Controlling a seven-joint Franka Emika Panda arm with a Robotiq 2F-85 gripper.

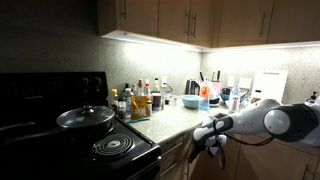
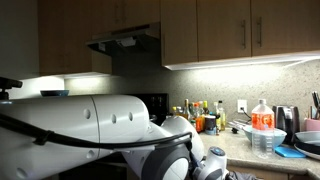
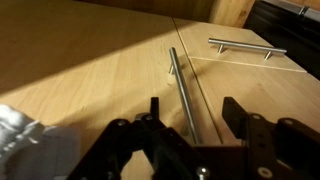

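Note:
In the wrist view, a long metal bar handle [image 3: 184, 92] runs along a light wooden cabinet door. My gripper has its black fingers apart, one on either side of the handle's line, with a gap visible between them. Whether either finger touches the bar cannot be told. A second, shorter bar handle [image 3: 247, 46] is on the neighbouring drawer front. Exterior view 1 has my gripper [image 1: 191, 158] low before the cabinet fronts, under the counter edge; its fingers are small and dark there. In exterior view 2 the arm [image 2: 175, 150] hides the fingertips.
The counter [image 1: 170, 123] carries several bottles and a blue bowl [image 1: 191, 101]. A lidded pan [image 1: 86, 118] sits on the stove to the left. A clear bottle [image 2: 262, 130] stands near the counter's front. Something pale and blurred [image 3: 42, 150] fills the wrist view's lower left.

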